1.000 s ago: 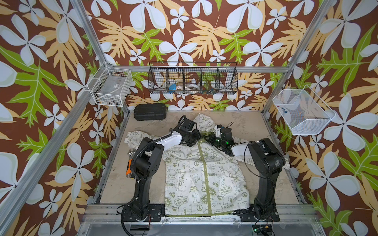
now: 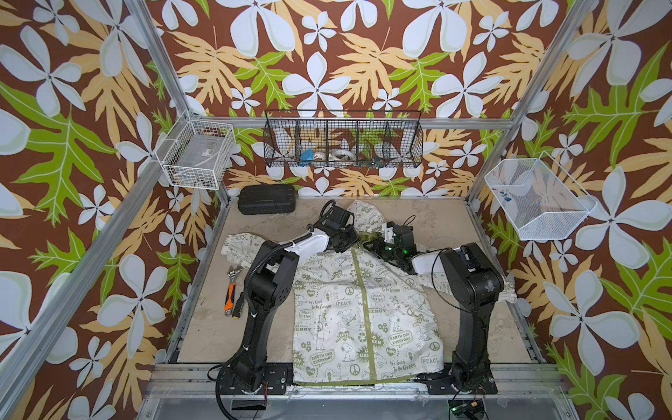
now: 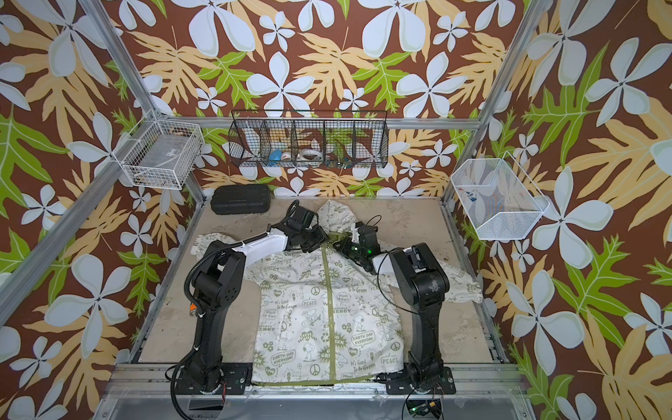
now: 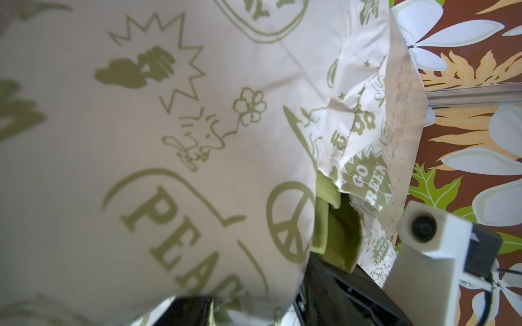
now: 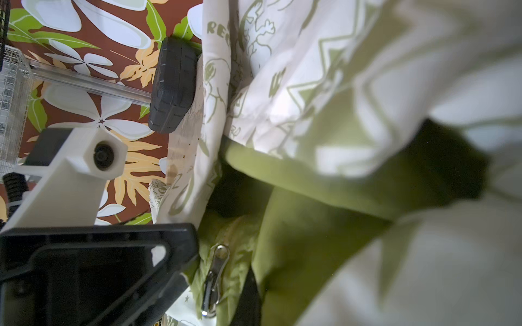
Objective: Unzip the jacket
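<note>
A white jacket (image 2: 332, 329) with green print lies spread on the table, a green zip (image 3: 329, 315) running down its middle. Both grippers are at the collar. My left gripper (image 2: 350, 238) is close over the zip's top; its fingertips are buried under cloth in the left wrist view, so their state is unclear. My right gripper (image 2: 371, 245) is beside it at the green collar lining. In the right wrist view the zip slider and pull (image 5: 216, 271) show beside the black finger; the fingertips are mostly hidden.
A black case (image 2: 266, 199) sits at the back left, and an orange-handled wrench (image 2: 229, 297) lies left of the jacket. Wire baskets (image 2: 343, 143) hang on the back rail and both sides. Bare table (image 2: 441, 217) shows at the back right.
My left gripper and arm have moved slightly right toward the collar's middle, nearer the right gripper. The right gripper has shifted only slightly, and the jacket lies much as before.
</note>
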